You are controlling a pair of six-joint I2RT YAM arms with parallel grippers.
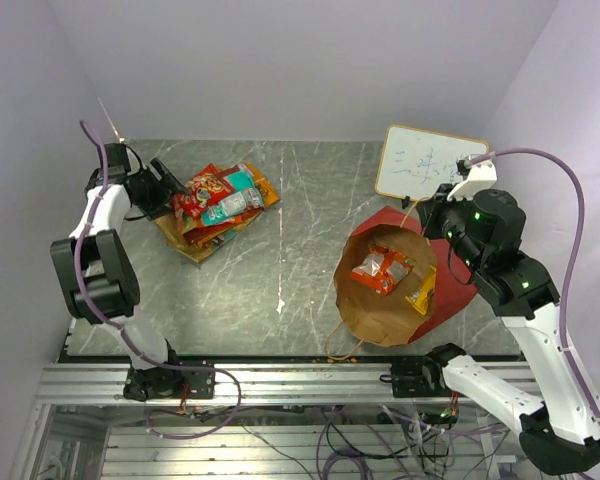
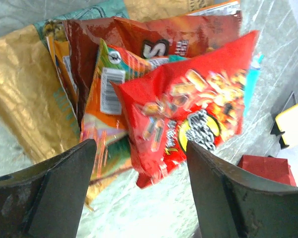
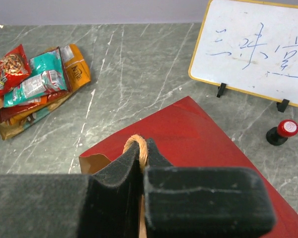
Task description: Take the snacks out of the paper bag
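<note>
The paper bag lies open at the right, a red-and-orange snack and a yellow one inside. My right gripper is shut on its twisted rope handle. A pile of snack packets sits on the left of the table: red packets, teal ones, orange and brown ones. My left gripper is open just over this pile, with nothing held between its fingers.
A whiteboard stands at the back right, with a small red-topped stamp before it. The middle of the grey marble table is clear.
</note>
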